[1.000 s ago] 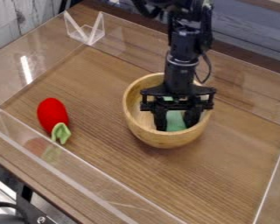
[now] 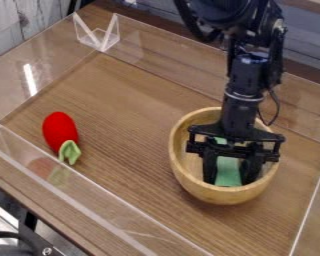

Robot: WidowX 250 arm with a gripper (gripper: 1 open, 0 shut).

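My black gripper (image 2: 234, 150) reaches down into a wooden bowl (image 2: 190, 176) at the right of the camera view, around a green object (image 2: 227, 177) lying inside. Whether its fingers are closed on that object cannot be made out.
A red object (image 2: 60, 134) with a pale green end lies on the wooden table at the left. A clear plastic item (image 2: 93, 32) stands at the back left. The middle and front left of the table (image 2: 123, 195) are clear.
The gripper, the bowl and the green object in it have moved toward the front right. The red object has not moved.
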